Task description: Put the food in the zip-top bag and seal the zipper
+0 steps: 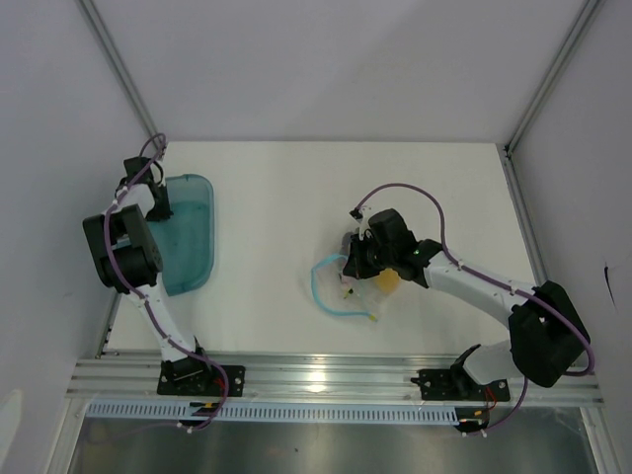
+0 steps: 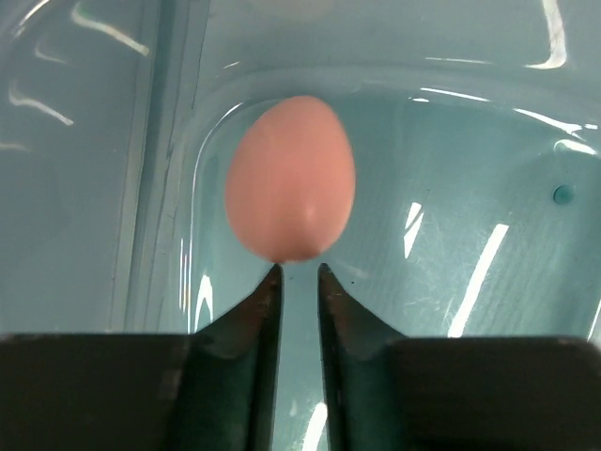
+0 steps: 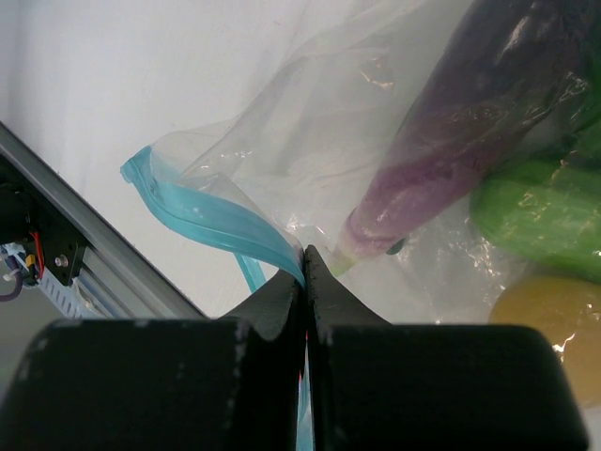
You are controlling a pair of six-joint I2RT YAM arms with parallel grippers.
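In the left wrist view a brown egg [image 2: 290, 174] lies in the teal tray [image 2: 488, 207], just beyond the fingertips of my left gripper, which stands part open with nothing between its fingers. My right gripper is shut on the blue zipper edge [image 3: 217, 213] of the clear bag [image 3: 310, 122]. Inside the bag are a purple eggplant-like item [image 3: 432, 160], a green vegetable [image 3: 535, 211] and a yellow-orange food [image 3: 549, 324]. In the top view the left gripper is over the back of the tray [image 1: 188, 257].
The white table [image 1: 272, 197] is clear between tray and bag and behind the bag. Walls and metal rails border the table, and a front rail [image 3: 113, 263] shows beside the bag in the right wrist view.
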